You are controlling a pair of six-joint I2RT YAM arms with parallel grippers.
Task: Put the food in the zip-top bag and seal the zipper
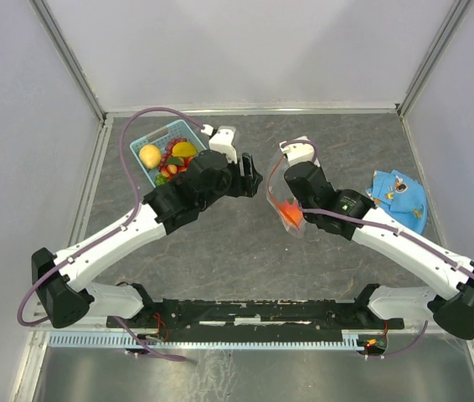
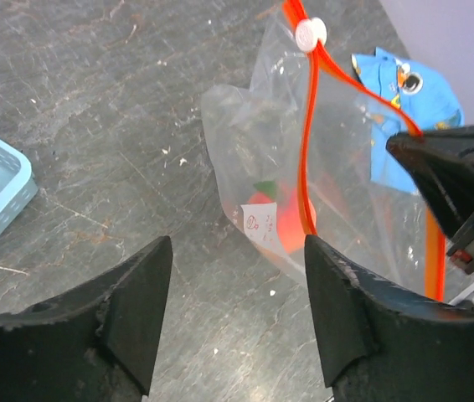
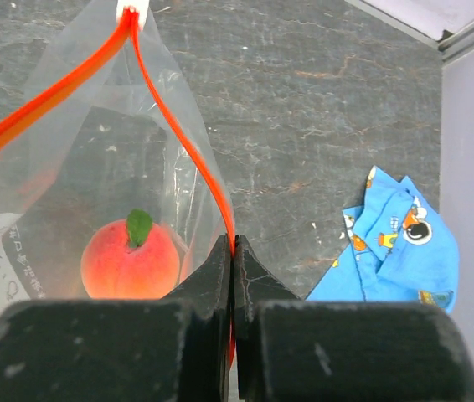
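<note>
The clear zip top bag (image 2: 237, 151) hangs with its orange-edged mouth spread, and a peach (image 3: 130, 261) with a green leaf lies inside. My right gripper is shut on the bag's orange zipper edge, which runs between its fingertips. A white slider (image 2: 311, 33) sits at one corner of the zipper. To the left of the bag, my left gripper stands open and empty, its fingers apart and clear of the plastic. In the top view the right gripper covers part of the bag.
A light blue basket (image 1: 142, 161) of assorted fruit stands at the back left, partly behind the left arm. A folded blue cloth (image 1: 399, 201) with cartoon prints lies at the right wall. The grey table (image 1: 220, 260) is bare in front of the bag.
</note>
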